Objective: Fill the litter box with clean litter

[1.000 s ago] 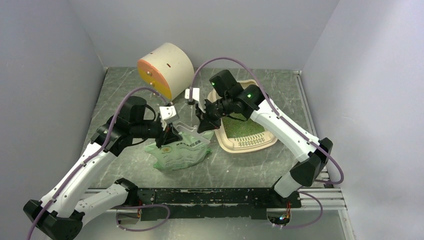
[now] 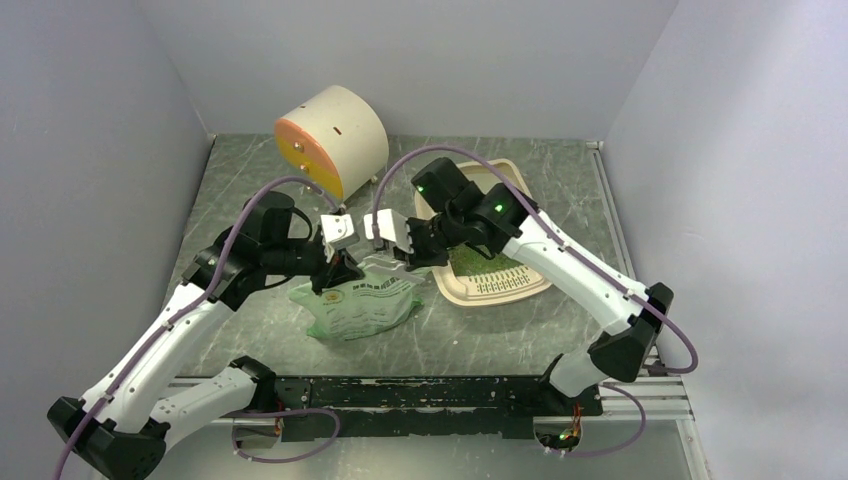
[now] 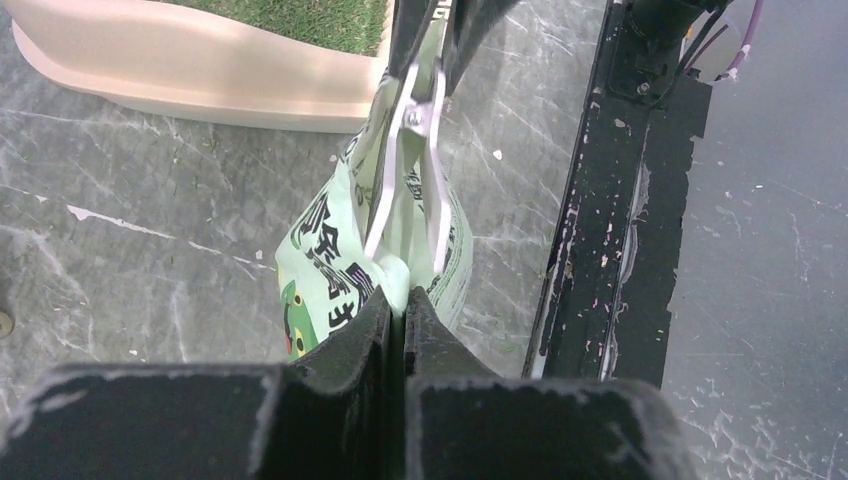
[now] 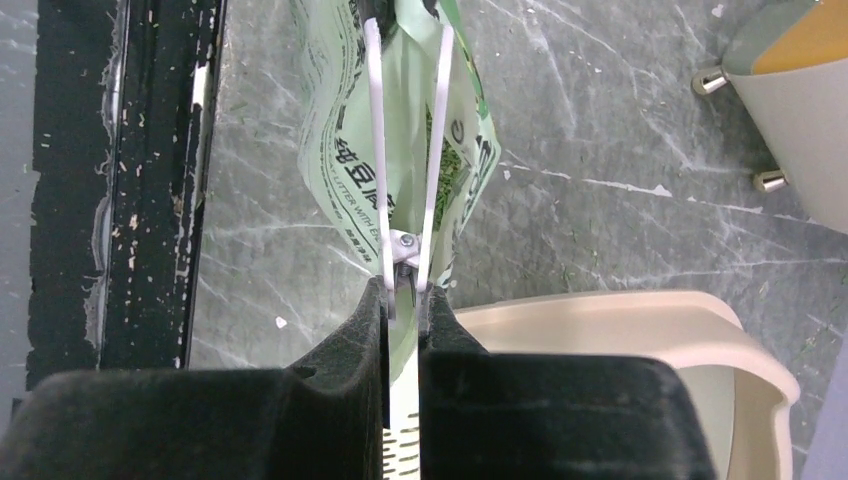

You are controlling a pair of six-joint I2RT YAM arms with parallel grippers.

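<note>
A pale green litter bag (image 2: pixel 355 310) rests on the marble table, its open top showing green litter inside in the right wrist view (image 4: pixel 350 150). My left gripper is shut on the bag's top edge. A long white clip (image 3: pixel 435 200) lies along the bag's mouth, and my right gripper is shut on its hinged end, with bag plastic beside it. The litter box (image 2: pixel 495 293) stands to the right of the bag, with green litter in it, partly hidden by my right arm.
A cream cylinder with an orange front (image 2: pixel 340 135) stands at the back left. Grey walls border the table on three sides, and a black rail runs along its front edge. Some bare table shows at the right.
My right gripper has shifted slightly and turned, its wrist housing now lower in the top view over the bag's mouth. The left arm is almost unchanged.
</note>
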